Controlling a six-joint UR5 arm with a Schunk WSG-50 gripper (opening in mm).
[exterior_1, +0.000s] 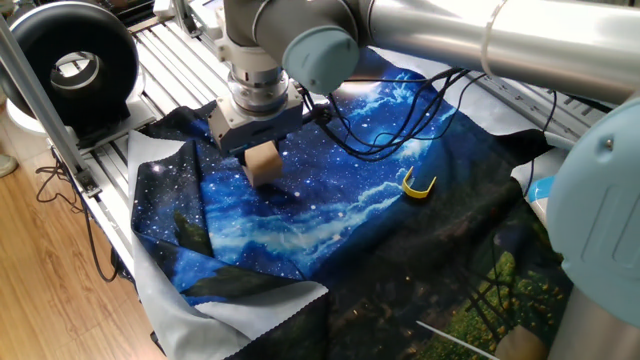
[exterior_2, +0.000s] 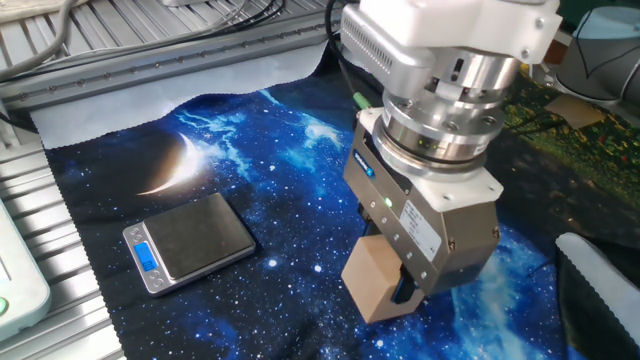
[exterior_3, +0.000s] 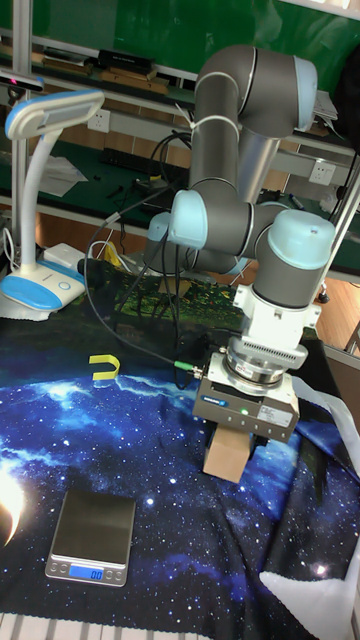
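Note:
A plain light-brown block (exterior_2: 378, 282) is held between the black fingers of my gripper (exterior_2: 388, 264), which is shut on it. One finger (exterior_2: 404, 290) shows against the block's near side; the other is mostly hidden behind it. In exterior view 1 the block (exterior_1: 264, 165) hangs tilted just under the gripper body, seemingly a little above the starry cloth. To the gripper's left in exterior view 2 lies a digital scale (exterior_2: 212, 238) with a dark, empty plate. Its display (exterior_3: 86, 573) appears to read 0.0 in exterior view 3.
A yellow U-shaped piece (exterior_1: 418, 185) lies on the blue cloth (exterior_1: 300, 235), apart from the block. Folded, raised cloth edges (exterior_1: 260, 310) run along the near side. A white desk lamp (exterior_3: 37, 283) stands at the back left. Cables hang beside the wrist.

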